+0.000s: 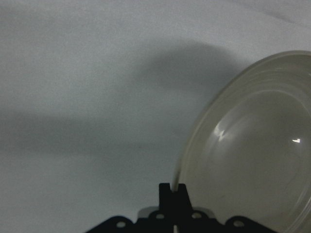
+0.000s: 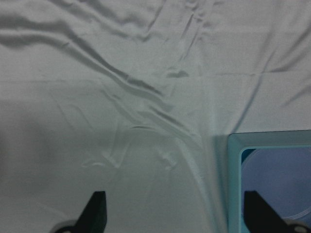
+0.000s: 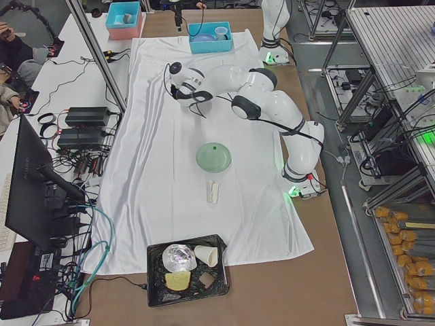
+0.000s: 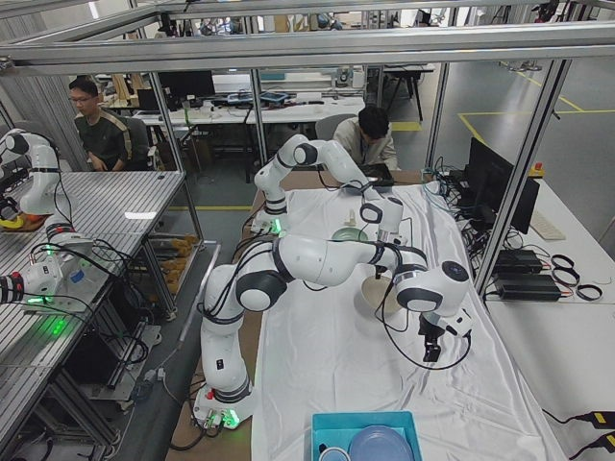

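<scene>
In the left wrist view, a cream bowl (image 1: 252, 155) fills the right side, and my left gripper is shut on its rim. The bowl (image 4: 375, 298) is partly hidden behind an arm in the camera right view. My right gripper stands open and empty over the white cloth, beside a blue bin (image 2: 234, 179) with a blue plate (image 2: 274, 179) inside. A green plate (image 3: 213, 157) lies mid-table in the camera left view, with a small white item (image 3: 212, 193) near it.
A black tray (image 3: 156, 272) holds a foil bowl, white cup, yellow sponge and brown piece at one end. The blue bin (image 3: 194, 45) also holds a cup at the other end. A monitor and cables line the side; cloth around the green plate has a small white item on it.
</scene>
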